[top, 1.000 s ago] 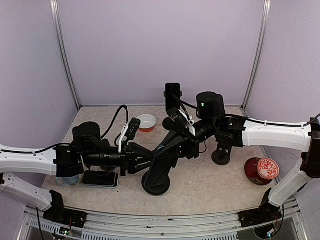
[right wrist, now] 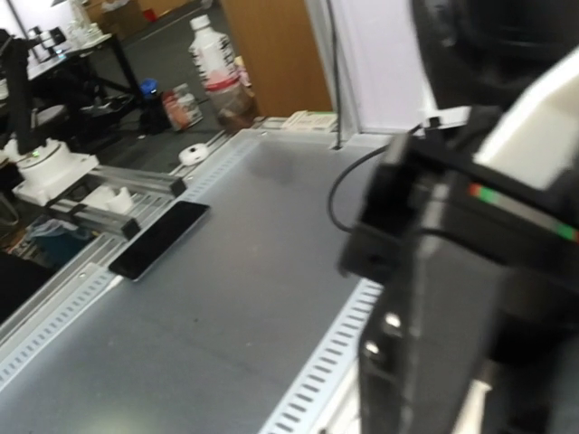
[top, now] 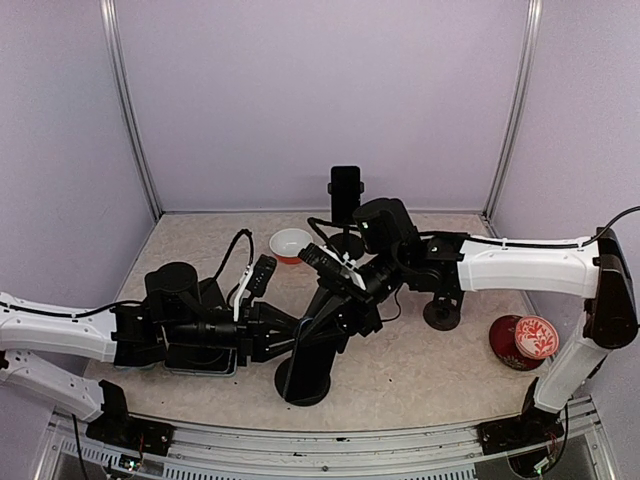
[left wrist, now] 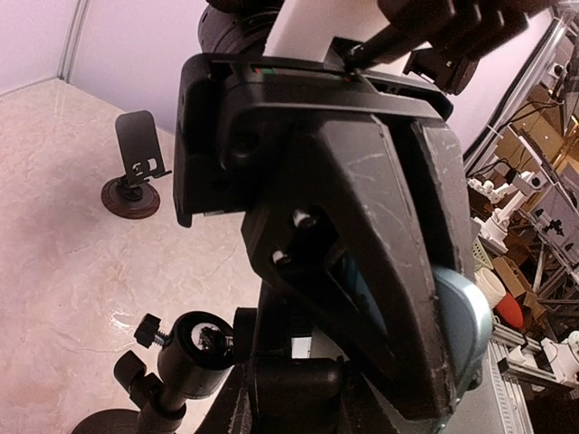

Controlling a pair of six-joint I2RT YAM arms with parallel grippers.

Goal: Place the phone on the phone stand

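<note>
A dark phone with a pale blue edge [left wrist: 461, 316] stands at a black stand [top: 310, 395] near the front middle. My left gripper [top: 290, 335] comes from the left to the stand and phone, shut; what exactly is between its fingers is unclear in the left wrist view. My right gripper [top: 330, 315] reaches over from the right onto the phone's upper part, shut on it, its body filling much of the left wrist view. The stand's knobbed joint [left wrist: 194, 357] shows below it. The grippers hide much of how phone and stand meet.
Other stands stand at the back [top: 346, 185] and right [top: 441, 313]. A white bowl [top: 291, 240] is behind, red dishes [top: 536, 337] at right, and another dark object [top: 200, 360] at left. The right wrist view shows a phone [right wrist: 159, 240] on a grey surface outside.
Both arms have shifted slightly toward the front, the left one lower, and the stand's base with the phone has slid toward the front and left.
</note>
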